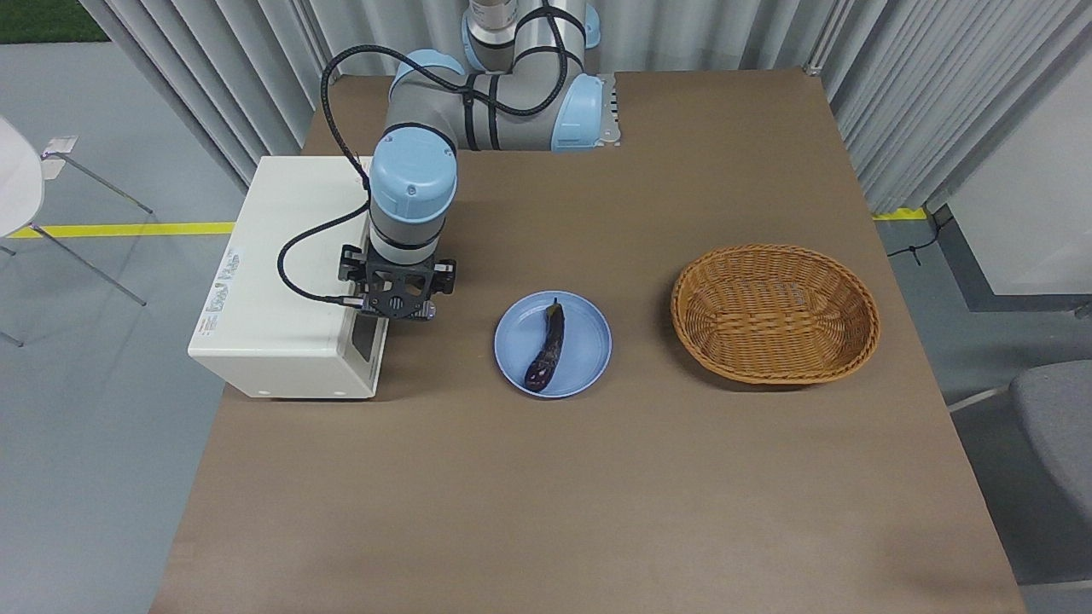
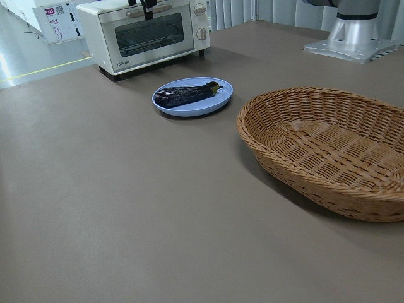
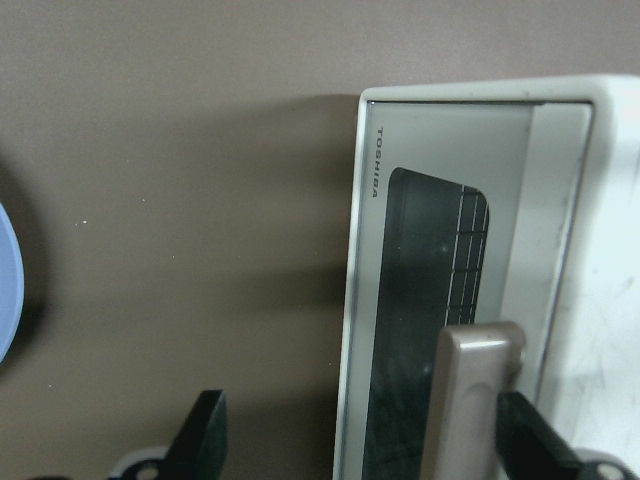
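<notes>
The white Toshiba toaster oven [image 1: 266, 276] [image 2: 113, 25] [image 3: 615, 250] sits at the table's left, its glass door upright and closed. My gripper [image 1: 399, 292] is just above the door's handle [image 3: 470, 390], fingers spread apart, with the handle near the right finger; whether they touch is unclear. An eggplant [image 1: 544, 353] [image 2: 183, 96] lies on a blue plate [image 1: 583, 363] [image 2: 218, 101] [image 3: 8, 275] to the gripper's right in the front view.
A wicker basket [image 1: 773, 312] [image 2: 322, 151] rests on the right side of the table [image 1: 594, 501]. The front of the table is clear.
</notes>
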